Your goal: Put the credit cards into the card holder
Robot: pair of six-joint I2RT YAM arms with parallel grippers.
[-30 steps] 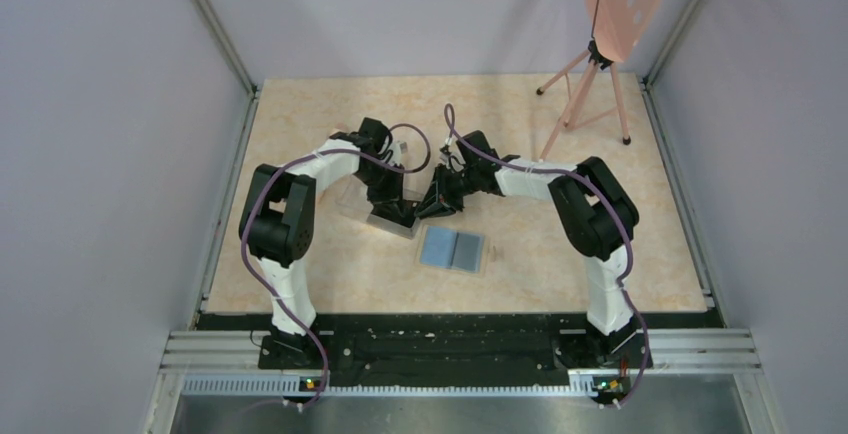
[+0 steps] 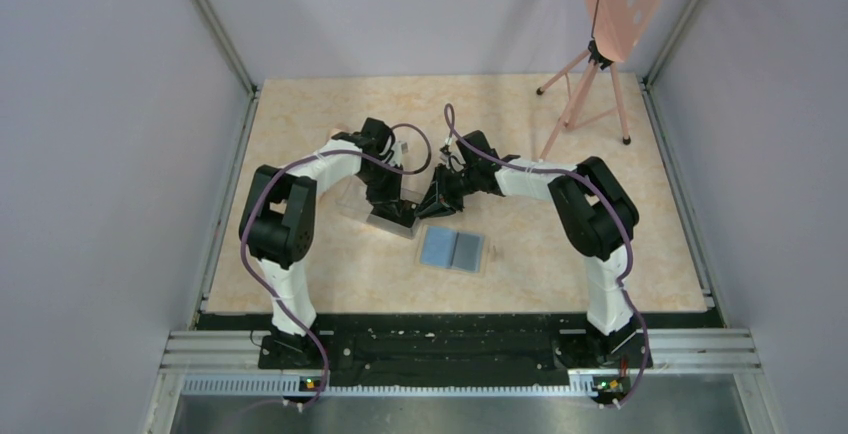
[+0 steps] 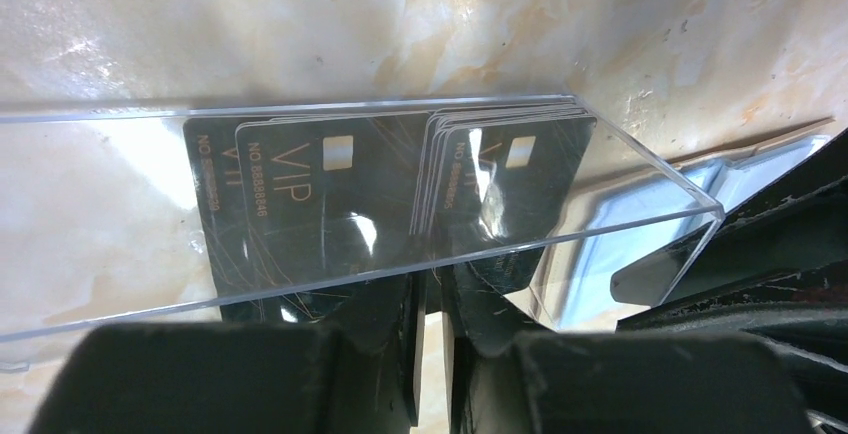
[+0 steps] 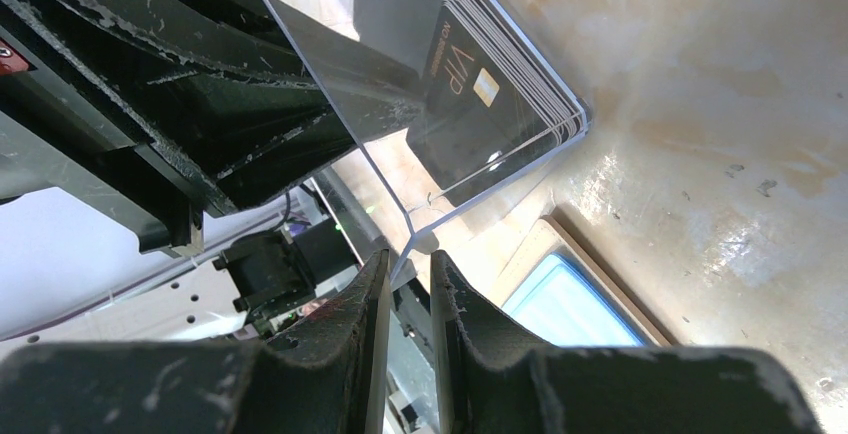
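Note:
Black VIP cards stand overlapped in a clear box, also visible in the right wrist view as a card stack [image 4: 480,104]. The blue and grey card holder [image 2: 450,249] lies unfolded in front of the box in the top view. At the box's front edge, my left gripper is narrowly open, its tips by the cards' lower edge; whether a card is between them is unclear. My right gripper stands part open around the box's corner, the clear edge between its fingers nearer the left one.
A tan tray or border [image 4: 600,264] surrounds the card holder. A pink tripod [image 2: 590,84] stands at the back right. Free table [image 2: 550,264] lies right of the holder, while both arms crowd the box closely.
Almost nothing differs in the top view: the left gripper shows at most a tiny shift over the box. The right arm, box and card holder have not visibly moved.

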